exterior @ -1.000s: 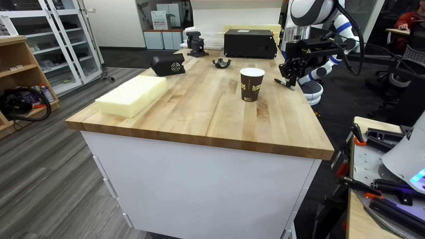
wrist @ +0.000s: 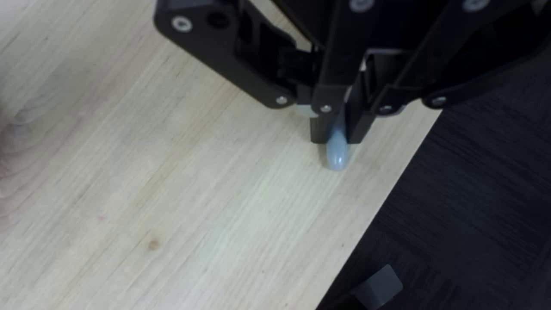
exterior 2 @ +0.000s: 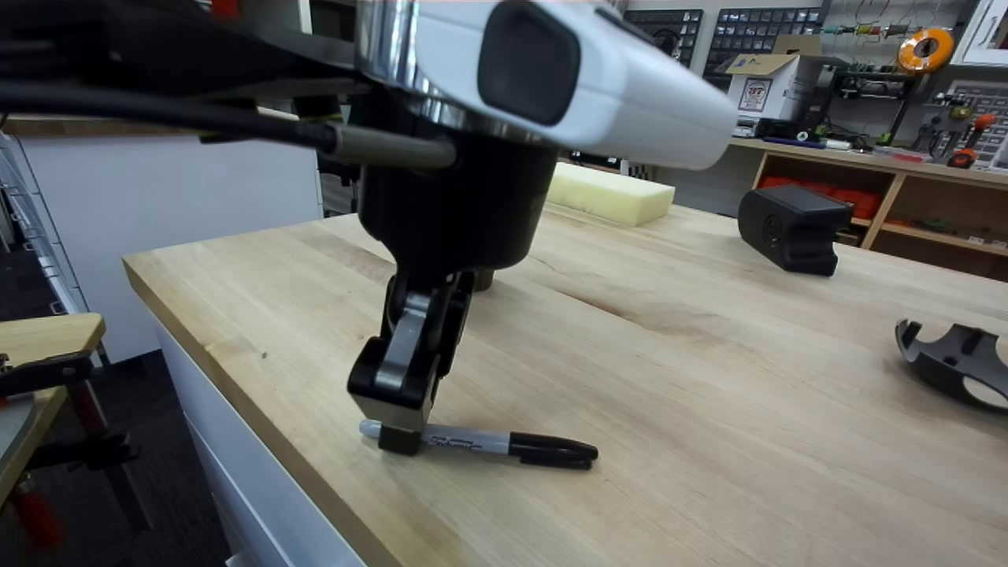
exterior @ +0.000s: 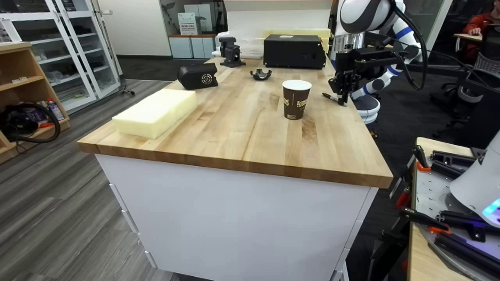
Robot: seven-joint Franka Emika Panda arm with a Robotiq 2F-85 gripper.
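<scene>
A marker with a grey barrel and a black cap lies along the wooden tabletop near its right edge. My gripper points down and is shut on the barrel, close to the rounded grey end. In the wrist view that grey end of the marker sticks out between the two dark fingertips of the gripper; the cap is hidden there. From exterior view 1 the gripper sits low at the table's right side, with the black cap of the marker showing to its left.
A brown paper cup stands upright left of the gripper. A yellow foam block, a black speaker-like object, a curved black part and a black box are farther off. The table drops away close to the gripper's right.
The gripper has come down slightly at the marker and now covers more of its grey end. The cup, foam and other objects have not moved.
</scene>
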